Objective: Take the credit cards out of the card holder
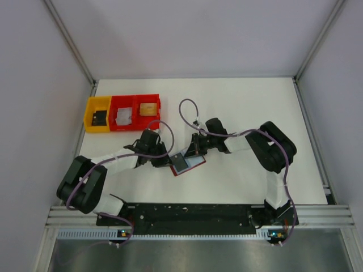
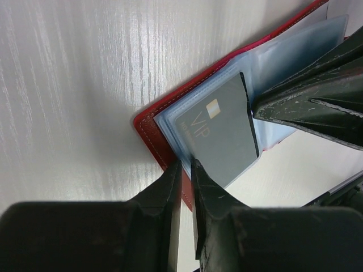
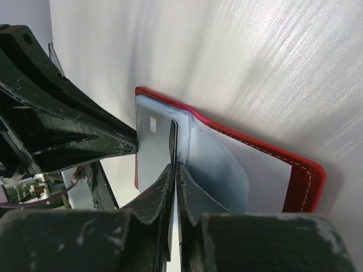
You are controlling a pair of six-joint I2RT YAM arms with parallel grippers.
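The open red card holder (image 1: 182, 171) lies on the table between both grippers, its clear sleeves spread out. A grey card marked VIP (image 2: 220, 133) sits in one sleeve (image 2: 182, 134), a dark line along its inner edge. My left gripper is at the holder's outer edge, fingertips a narrow gap apart, with red cover and sleeve edge showing there. Over the sleeve by the card's inner edge, my right gripper is shut. Whether thin sleeve film lies between its fingers cannot be told. The same card (image 3: 152, 144) shows partly behind it.
At the back left stand a yellow bin (image 1: 97, 100) and red bins (image 1: 135, 97), with a black item, a whitish item and a tan item inside. White table (image 1: 244, 102) is clear at the back right and in front of the holder.
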